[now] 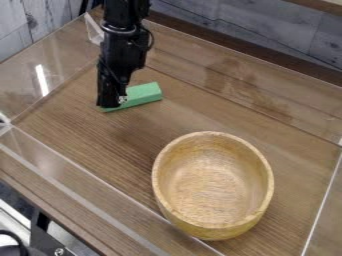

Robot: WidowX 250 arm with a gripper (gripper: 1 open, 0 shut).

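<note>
A green flat block (142, 96) lies on the wooden table at the upper left. My black gripper (110, 100) is down at the block's left end, its fingertips close to or on it. It looks narrow, and I cannot see clearly whether anything is between the fingers.
A large beige bowl (213, 186) sits at the lower right. The wooden table (254, 80) is otherwise clear around the block, with its edge along the lower left.
</note>
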